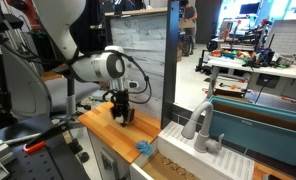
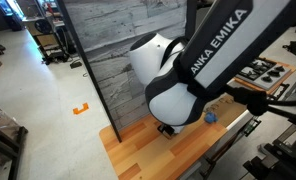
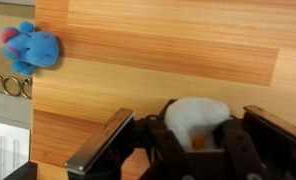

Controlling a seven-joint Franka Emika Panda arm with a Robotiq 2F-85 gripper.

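Low over the wooden counter (image 2: 140, 158), my gripper is shut on a whitish, soft-looking object (image 3: 198, 112). In the wrist view the object lies between the dark fingers, and its exact shape is hard to make out. The arm hides most of it in the exterior views. A small blue plush toy (image 3: 31, 47) with pink ears lies at the counter's edge, clear of the gripper; exterior view 1 shows this toy (image 1: 144, 147) to the gripper's right.
A white sink faucet (image 1: 196, 122) stands right of the counter, with an open drawer or basin (image 1: 168, 168) in front. Grey plank boards (image 2: 113, 60) rise behind. Bare wood surrounds the gripper.
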